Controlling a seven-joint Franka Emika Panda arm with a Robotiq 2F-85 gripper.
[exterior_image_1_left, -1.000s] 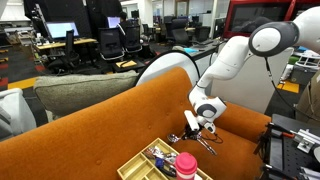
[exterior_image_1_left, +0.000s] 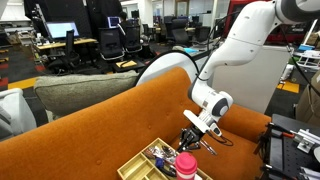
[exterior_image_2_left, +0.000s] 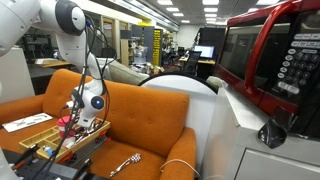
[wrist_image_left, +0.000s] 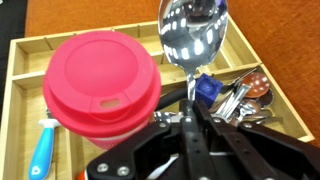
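Observation:
A silver spoon (wrist_image_left: 193, 35) rises in front of my gripper in the wrist view, bowl end away from me. My gripper is shut on its narrow handle. Beneath lies a wooden divided tray (wrist_image_left: 22, 85) with several metal utensils (wrist_image_left: 240, 98) heaped in one section. The gripper (exterior_image_1_left: 188, 142) is low at the tray's edge in exterior view 1, where the spoon is too small to make out clearly.
A cup with a pink-red lid (wrist_image_left: 105, 75) stands by the tray's compartments, close to the gripper. A blue-handled tool (wrist_image_left: 42, 150) lies in the left section. The orange sofa seat (exterior_image_2_left: 145, 145) has free room, with a metal utensil (exterior_image_2_left: 125, 162) on it.
The arm has shifted somewhat toward the right in exterior view 1, and the gripper housing looks slightly higher than about a second ago. The tray and cup stay put.

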